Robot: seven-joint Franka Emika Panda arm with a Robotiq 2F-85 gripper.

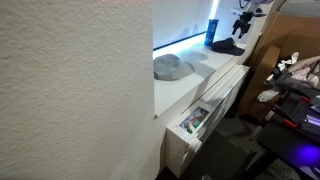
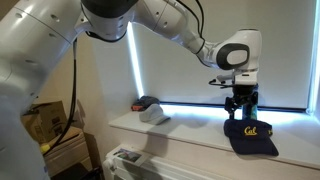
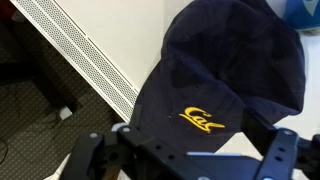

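Observation:
A dark navy cap (image 3: 215,75) with yellow "Cal" lettering lies on the white ledge, filling much of the wrist view. In exterior view 2 the same cap (image 2: 250,137) hangs its brim over the ledge's front edge. Above it my gripper (image 2: 241,110) points downward. Its dark fingers stand well apart at the bottom of the wrist view, open, with no object seen held. In exterior view 1 the gripper (image 1: 240,34) is just above the cap (image 1: 228,47); whether they touch cannot be told.
A blue cylinder (image 1: 211,32) stands close behind the cap. Farther along the ledge (image 1: 205,68) lies a grey hat (image 1: 172,67), with a dark cap (image 2: 145,103) near it in exterior view 2. Below is a white radiator with a small colourful picture on top. Ledge between hats is clear.

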